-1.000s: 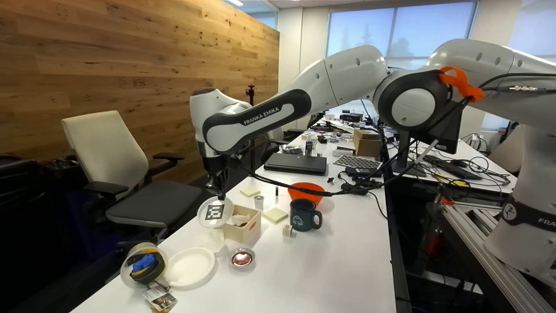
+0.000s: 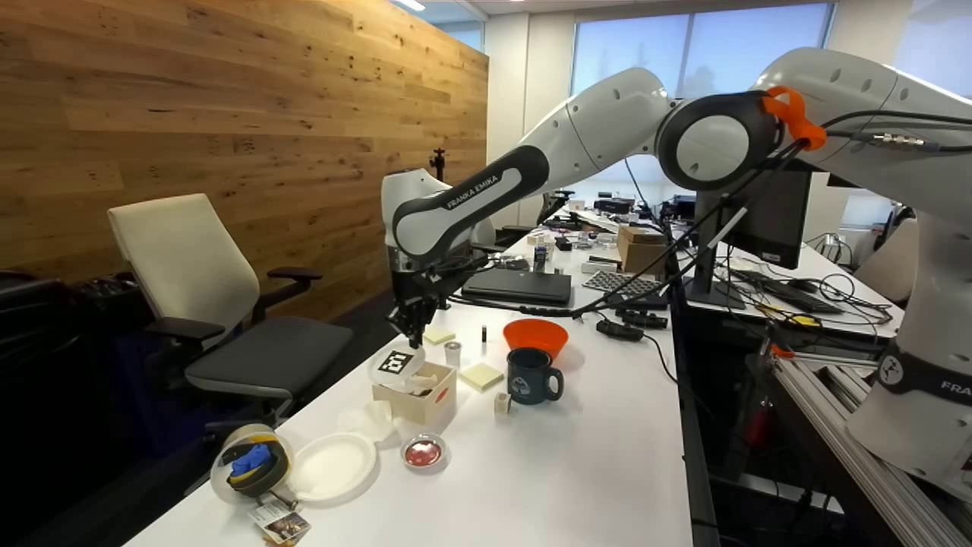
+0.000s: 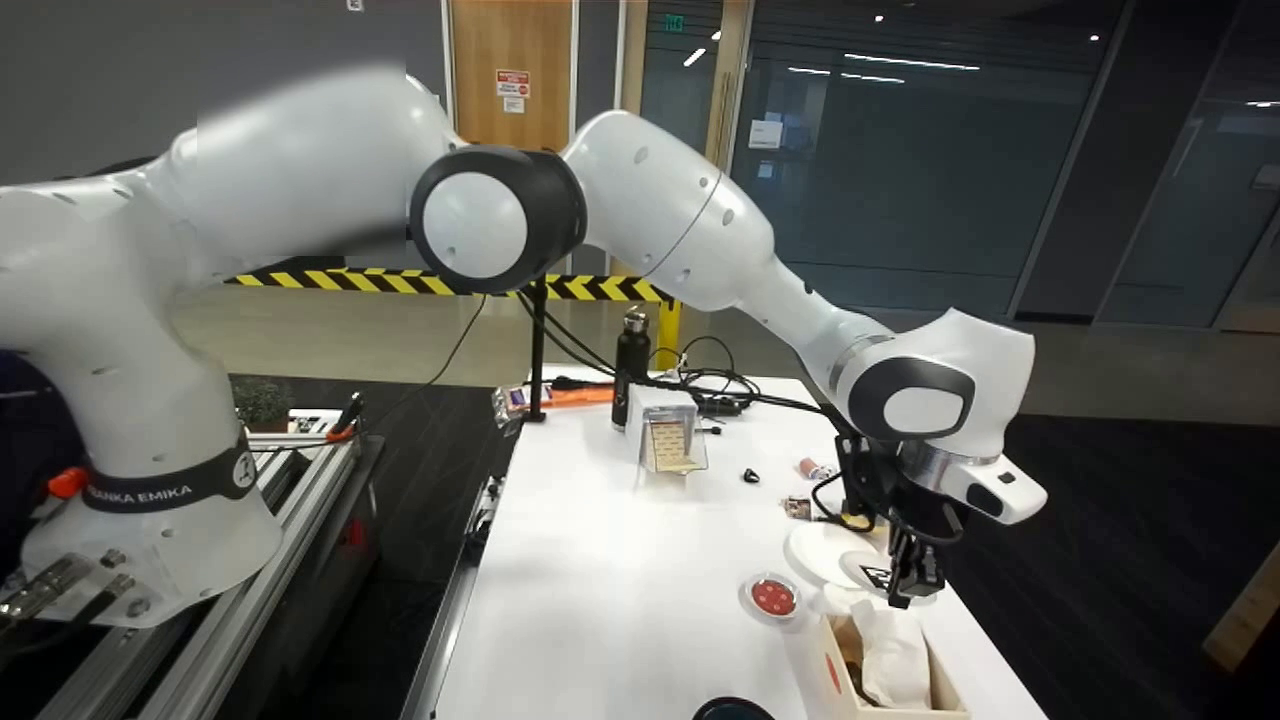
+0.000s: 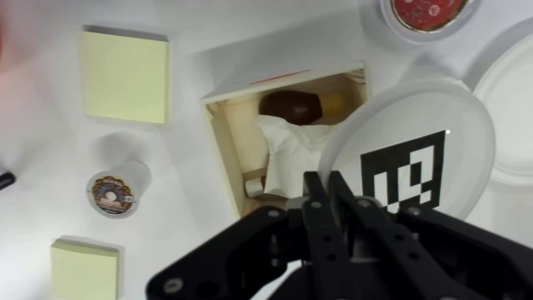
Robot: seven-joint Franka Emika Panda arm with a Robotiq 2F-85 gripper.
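Observation:
A round translucent lid with a black-and-white square marker is pinched at its edge by my gripper, which is shut on it. The lid hangs tilted beside and partly over an open cream box in exterior view 1. Looking down in the wrist view, the box holds a crumpled white paper and a brown bottle-like item; the lid hides its right part. From the other side, the gripper appears above the far end of the box.
A white plate, a clear tub and a small red-topped dish lie on the near side. Sticky-note pads, a coffee pod, a dark mug and an orange bowl stand around the box. The table's right side is clear.
In exterior view 1 my arm and gripper have moved right, carrying the lid toward the box. The lid has tilted and overlaps the box more. The other items on the table have stayed put.

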